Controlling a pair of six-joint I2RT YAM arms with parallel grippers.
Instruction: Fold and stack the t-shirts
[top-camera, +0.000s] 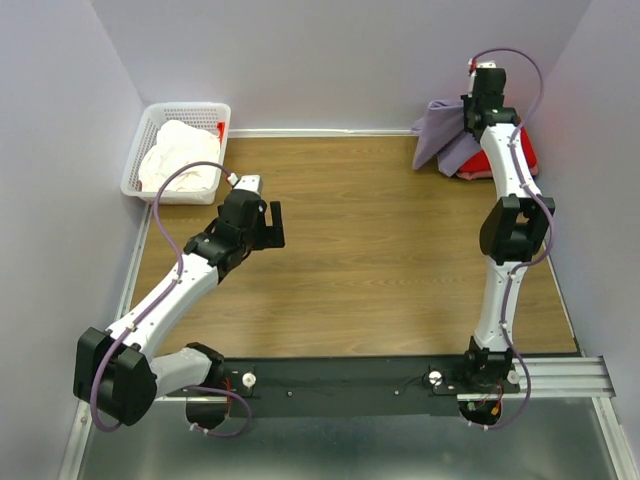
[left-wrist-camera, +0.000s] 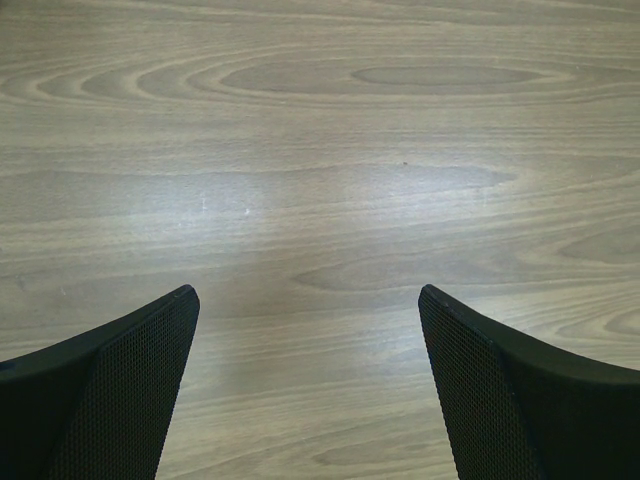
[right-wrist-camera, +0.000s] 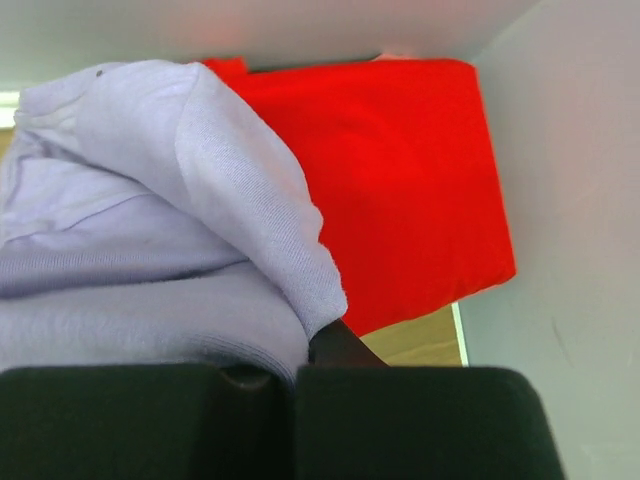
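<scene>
A lavender shirt (top-camera: 437, 131) hangs from my right gripper (top-camera: 470, 100), which is shut on its edge at the back right. In the right wrist view the bunched lavender shirt (right-wrist-camera: 150, 240) covers the left part of a folded red stack (right-wrist-camera: 385, 180). From above, the red stack (top-camera: 528, 152) shows only partly behind the right arm. Whether the lavender shirt rests on the stack or hangs over it, I cannot tell. Over bare wood at the left, my left gripper stands open with nothing between its fingers.
A white basket (top-camera: 133, 160) at the back left holds crumpled white cloth (top-camera: 178, 152) and a bit of red. Walls enclose the table (top-camera: 350, 240) at the back and sides; its middle and front are clear.
</scene>
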